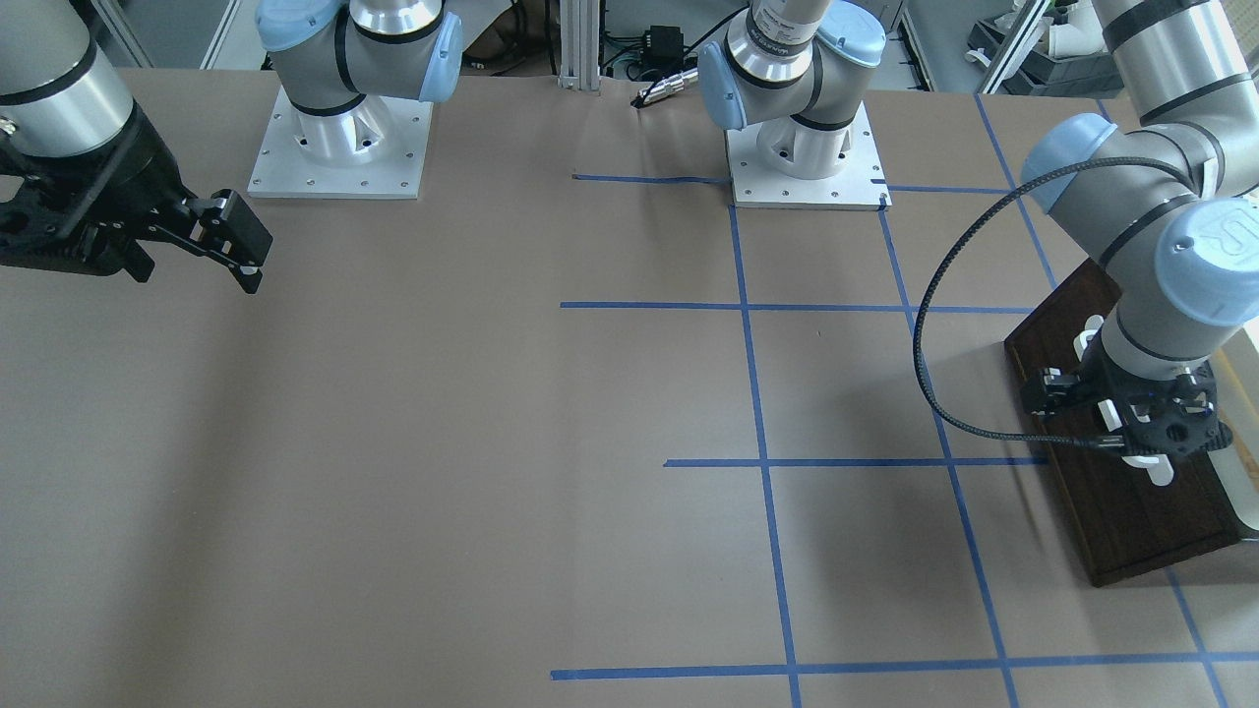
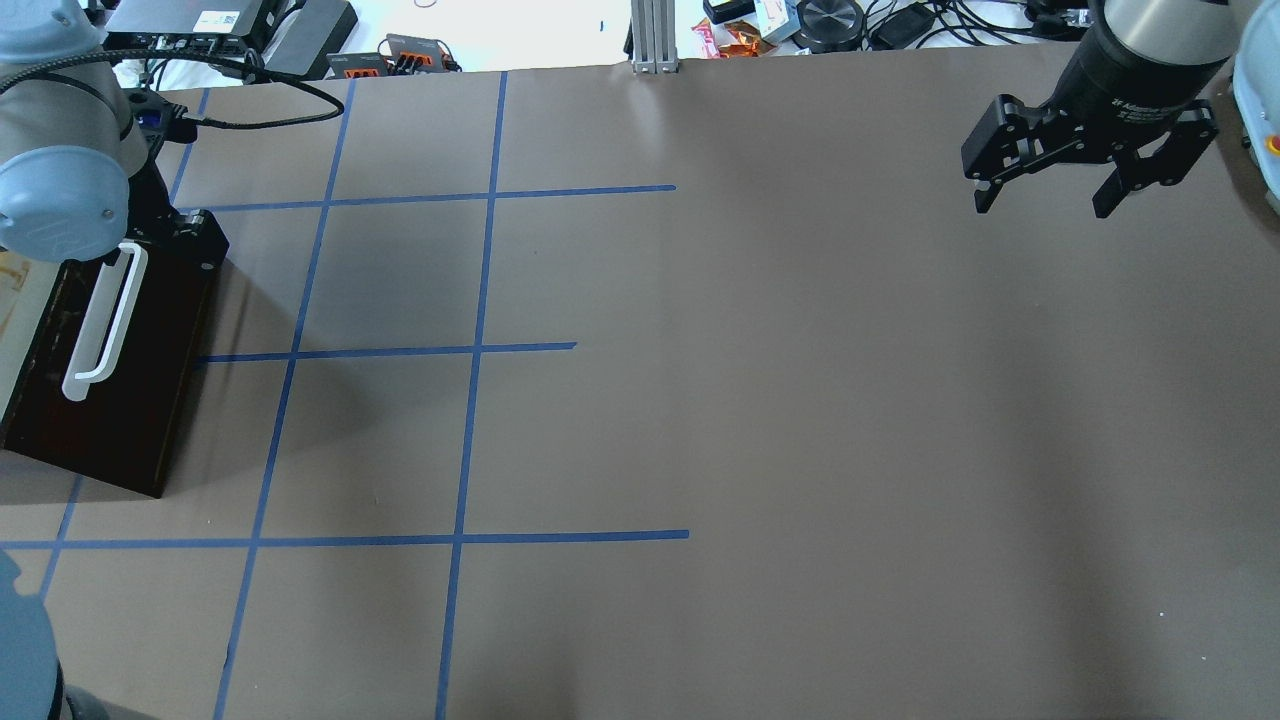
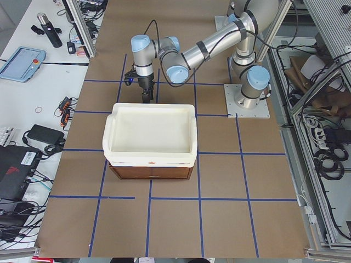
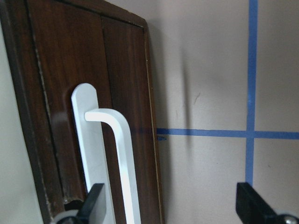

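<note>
A dark wooden box (image 1: 1133,531) with a pale top lies at the right in the front view; its wooden face carries a white bar handle (image 4: 125,158). My gripper is over that face, its fingers apart on either side of the lower part of the handle in the wrist view, one over the wood and the other over the floor. Whether they touch anything cannot be told. In the left view the box shows as a cream tray (image 3: 149,137) on a wooden base.
A second arm's black gripper (image 2: 1086,156) hangs idle away from the box. The two arms' own bases (image 1: 336,177) stand at the back. The taped floor (image 1: 531,472) between is clear.
</note>
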